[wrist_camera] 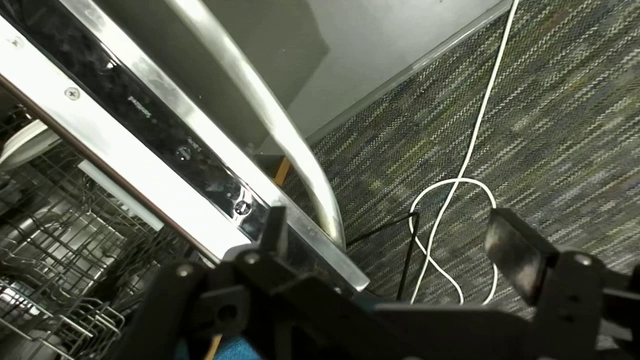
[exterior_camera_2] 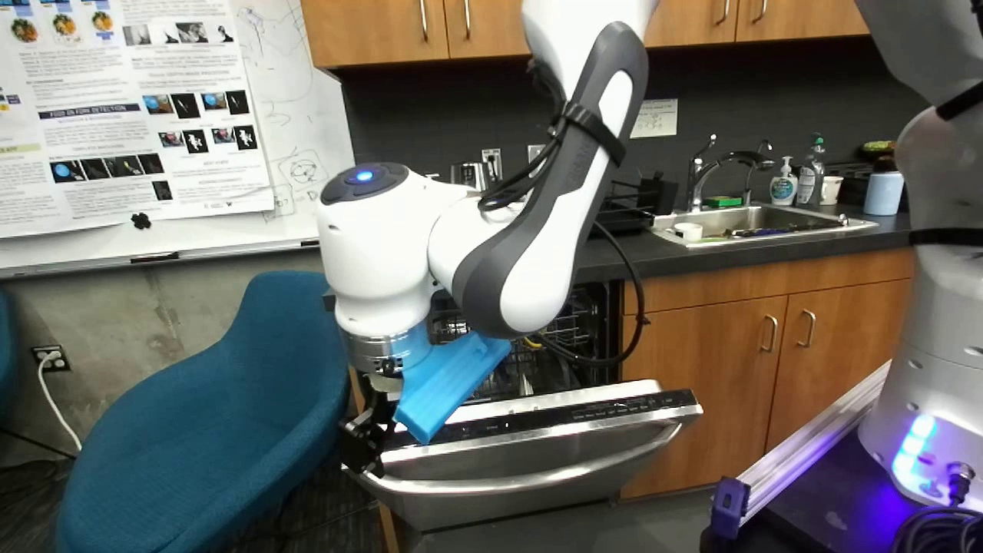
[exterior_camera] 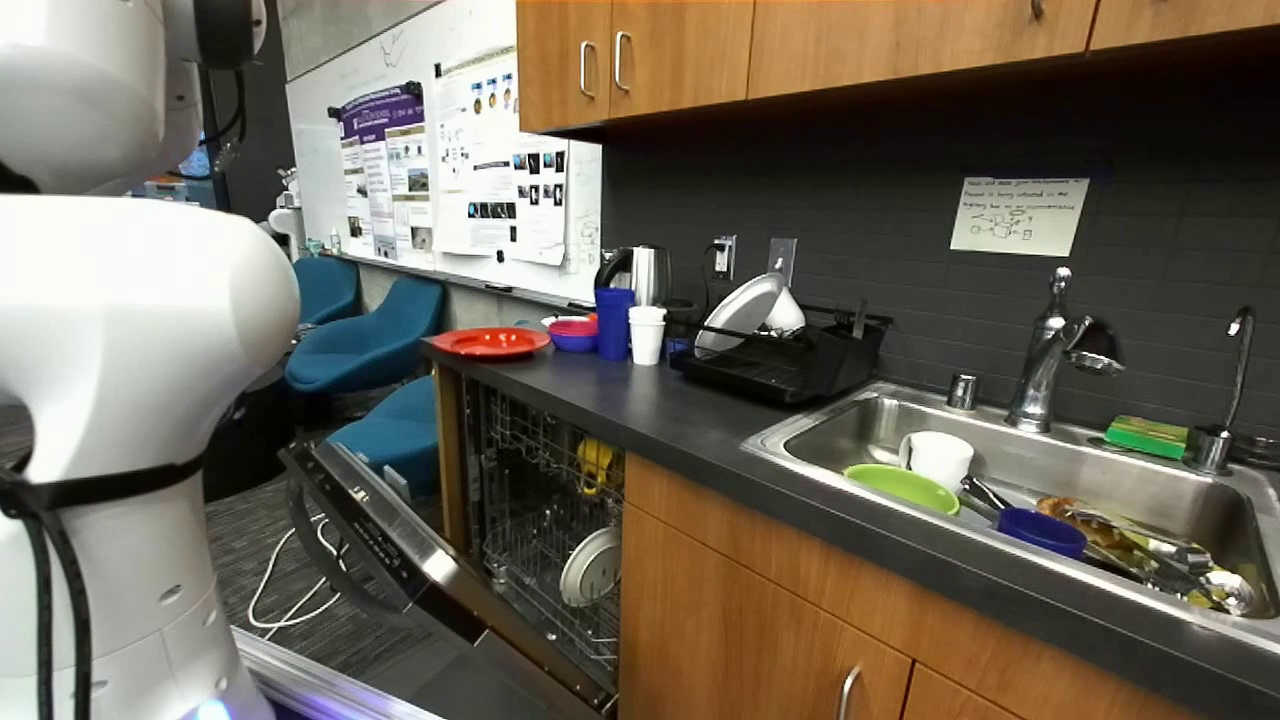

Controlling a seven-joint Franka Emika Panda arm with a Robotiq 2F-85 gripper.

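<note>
The dishwasher door [exterior_camera_2: 553,452] is tilted partly open, its curved metal handle [exterior_camera_2: 516,479] on the outer face. My gripper [exterior_camera_2: 364,441] is at the left end of the door's top edge in exterior view 2. The wrist view shows my gripper open, its two fingers wide apart with nothing held. One finger [wrist_camera: 276,231] overlaps the door's edge in that view; the other finger [wrist_camera: 513,255] appears over the carpet. The handle's end [wrist_camera: 330,219] is seen between them. Whether any finger touches the door cannot be told.
Inside the dishwasher, a white plate [exterior_camera: 591,566] stands in the lower rack. A blue chair [exterior_camera_2: 212,405] is close to the gripper's left. White cable [wrist_camera: 474,138] lies on the carpet. Dishes fill part of the sink [exterior_camera: 828,438]; a dish rack [exterior_camera: 780,366] occupies the counter.
</note>
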